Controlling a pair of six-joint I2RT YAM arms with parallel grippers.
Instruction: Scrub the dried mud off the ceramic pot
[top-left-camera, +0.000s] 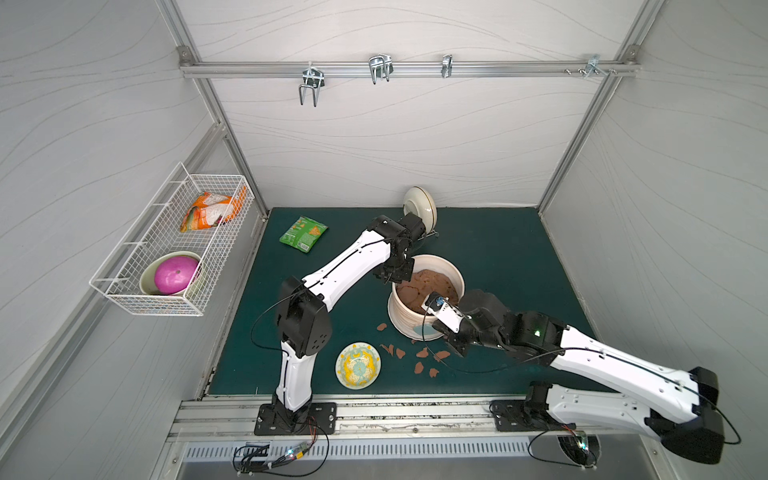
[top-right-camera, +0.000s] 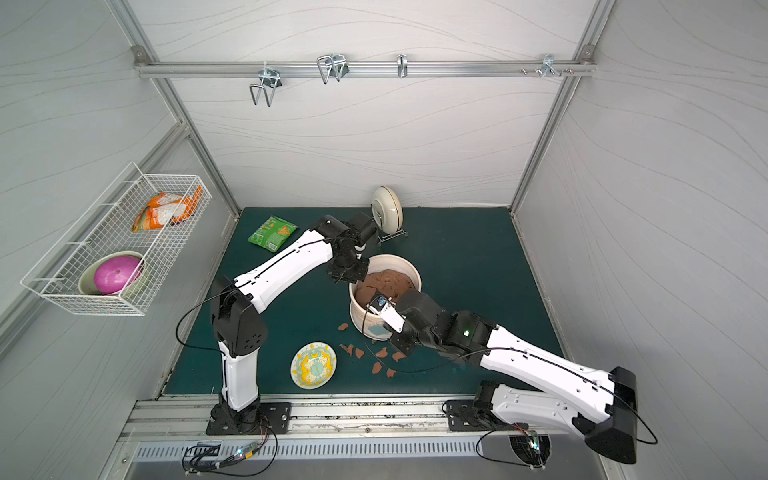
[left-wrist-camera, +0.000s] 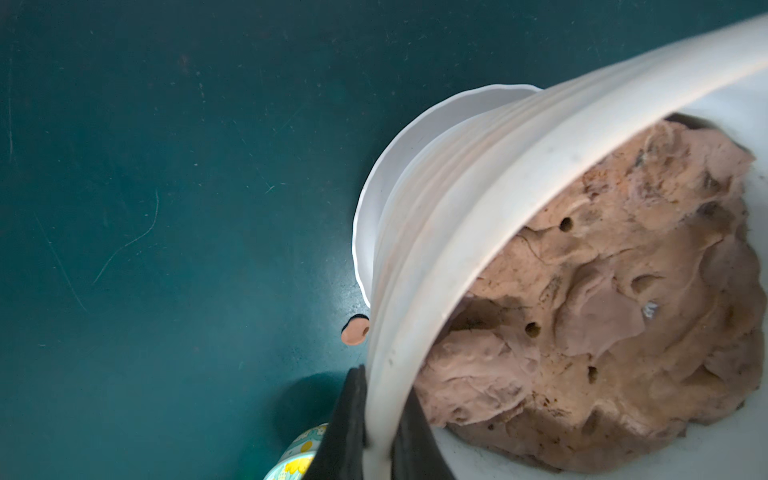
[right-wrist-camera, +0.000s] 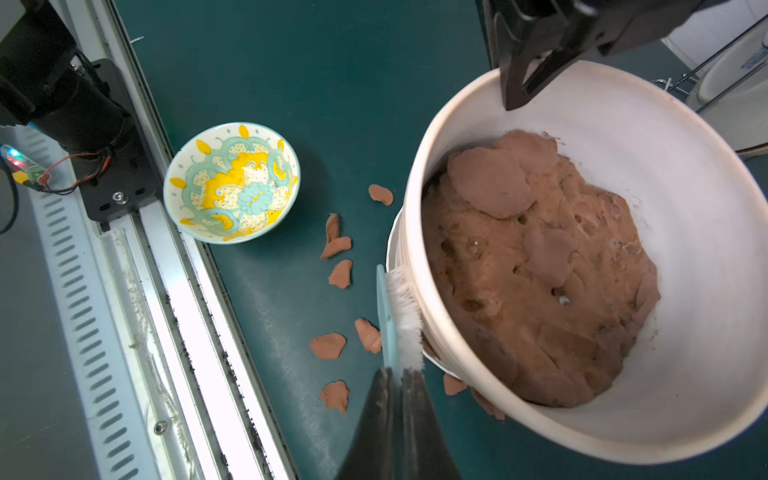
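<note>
The pale ceramic pot (right-wrist-camera: 438, 276) stands on a white saucer (left-wrist-camera: 376, 188), with brown soil (right-wrist-camera: 520, 240) inside. My left gripper is shut on the pot's rim, one finger on either side of the wall. A brush (right-wrist-camera: 387, 316) with a light blue back and white bristles sticks out from between the fingertips of my right gripper, which is shut on it. Its bristles face the pot's outer wall and appear to touch it. In the top views the right arm partly covers the pot's front side.
Several brown flakes (right-wrist-camera: 328, 345) lie on the green table in front of the pot. A yellow patterned bowl (top-left-camera: 357, 365) stands to the front left. Farther back are a green packet (top-left-camera: 303, 234) and an upright dish in a rack (top-left-camera: 420, 208).
</note>
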